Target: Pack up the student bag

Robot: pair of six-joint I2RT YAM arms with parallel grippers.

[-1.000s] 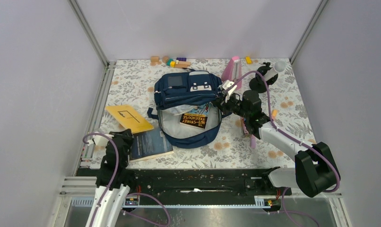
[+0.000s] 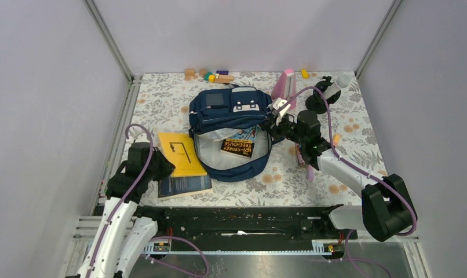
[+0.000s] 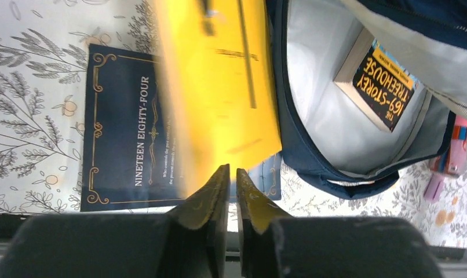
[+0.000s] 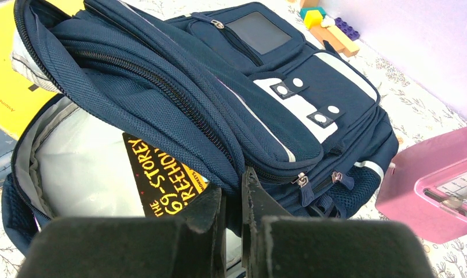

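The navy backpack (image 2: pixel 224 113) lies open, with the orange-and-black Treehouse book (image 3: pixel 376 81) inside its main compartment. My right gripper is shut on the backpack's raised zipped edge (image 4: pixel 156 87). A yellow book or folder (image 3: pixel 231 87) lies over the dark blue Nineteen Eighty-Four book (image 3: pixel 124 133), against the bag's left side. My left gripper is just by the yellow book's lower edge, its fingertips slightly apart; whether anything is between them is unclear.
Wooden blocks (image 2: pixel 222 79) lie at the back, a pink case (image 4: pixel 428 191) and a black stand (image 2: pixel 316 104) at the back right, pens and small items (image 3: pixel 434 185) right of the bag. The back-left table is clear.
The yellow book has tipped and shifted right, its right side now against the bag and its left side still raised. My left gripper has moved up from the front edge. The right arm stays put.
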